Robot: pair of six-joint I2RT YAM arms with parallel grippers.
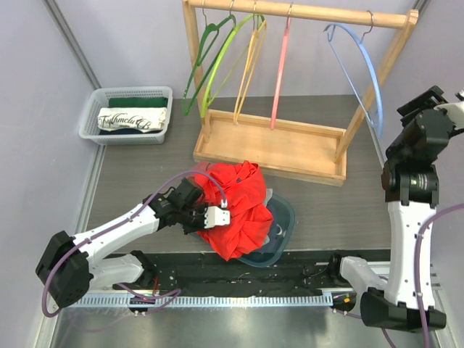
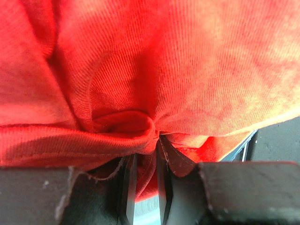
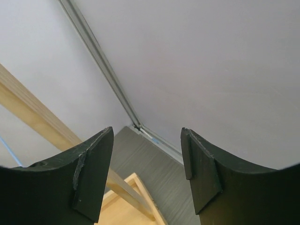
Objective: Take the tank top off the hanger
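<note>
The red tank top (image 1: 243, 203) lies bunched up over a dark grey-blue bin (image 1: 283, 225) in front of the rack. My left gripper is down at the cloth, its fingers part open with a narrow gap; folds gather right at the fingertips in the left wrist view. The blue hanger (image 1: 362, 54) hangs bare from the right end of the wooden rail. To the right of it, my right gripper (image 1: 426, 101) stands open with nothing between its fingers; in the right wrist view only walls, floor and rack show beyond them.
The wooden rack (image 1: 268, 148) holds several bare hangers, among them a pink hanger (image 1: 281, 72) and a dark green hanger (image 1: 199, 65). A white basket (image 1: 90, 129) of folded clothes stands at the back left. Bare floor (image 1: 312, 210) lies right of the bin.
</note>
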